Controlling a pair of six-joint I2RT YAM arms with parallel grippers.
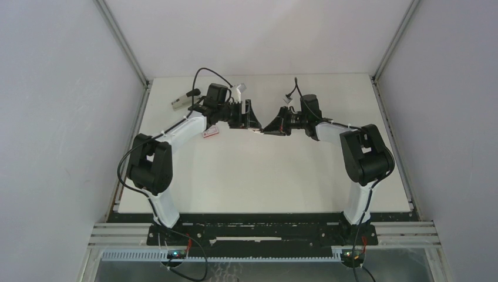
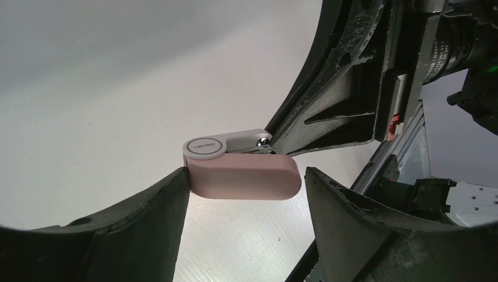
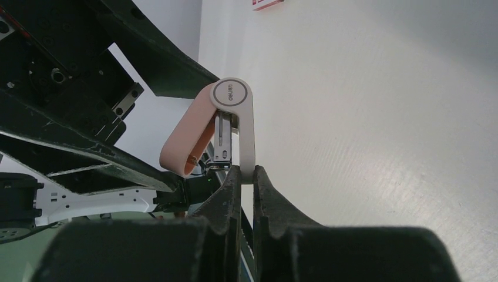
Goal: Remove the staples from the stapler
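The small pink and white stapler [image 2: 244, 176] hangs above the table between both arms, its pink lid swung apart from the white base strip [image 3: 246, 141]. A metal staple channel [image 3: 222, 138] shows between them. My right gripper is shut on the free end of that strip. Around the pink lid stands my left gripper, slightly open: one finger [image 2: 170, 200] is against the hinge end, while a thin gap shows between the other finger and the lid. Whether staples lie in the channel, I cannot tell. In the top view the grippers mostly hide the stapler.
A small red and white box [image 1: 210, 132] lies on the table near the left forearm. A grey object with a black end [image 1: 182, 101] is at the back left. The front and right of the white table [image 1: 252, 182] are clear.
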